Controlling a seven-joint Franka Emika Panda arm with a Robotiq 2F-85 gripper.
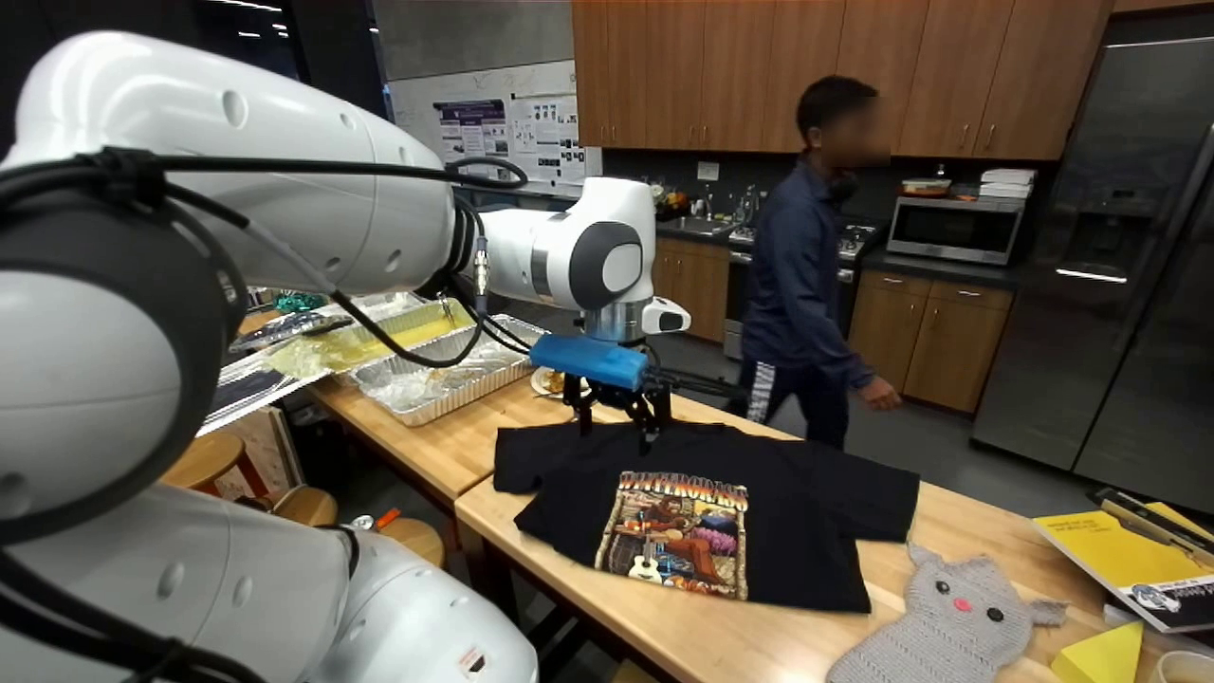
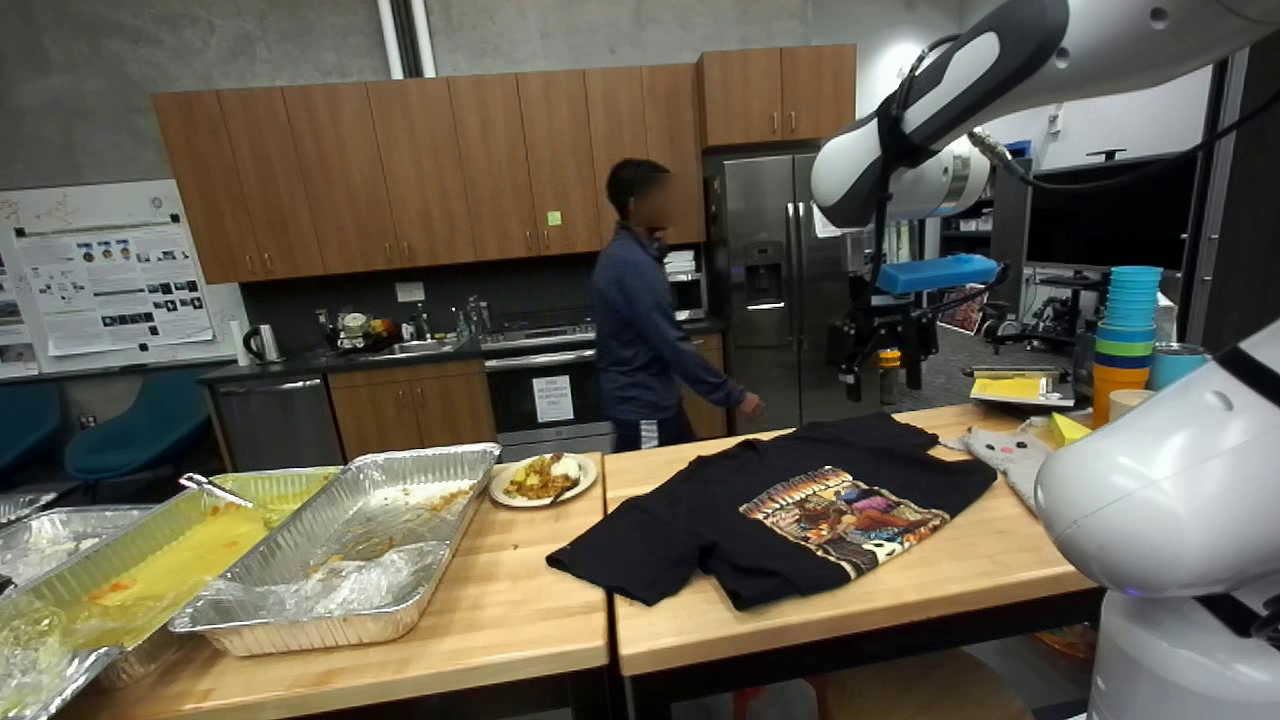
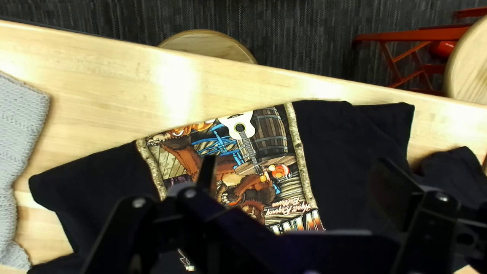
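A black T-shirt [image 1: 802, 518] with a colourful printed picture lies spread on the wooden table. In the wrist view, the shirt [image 3: 347, 150] runs beneath both fingers, with its print between them. My gripper [image 2: 885, 382] hangs above the table, its two fingers apart and pointing down. From the first exterior side, the gripper [image 1: 617, 431] appears over the shirt's far edge. It is open, with nothing held between the fingers, and the second exterior view shows a clear gap below the fingertips.
A grey knitted animal [image 1: 950, 620] lies beside the shirt, near a yellow book [image 1: 1110, 546]. Foil trays [image 2: 402, 588] and a plate of food [image 2: 579, 490] occupy the other table. Stacked cups [image 2: 1125, 336] stand at the right. A person [image 2: 648, 324] is behind the table.
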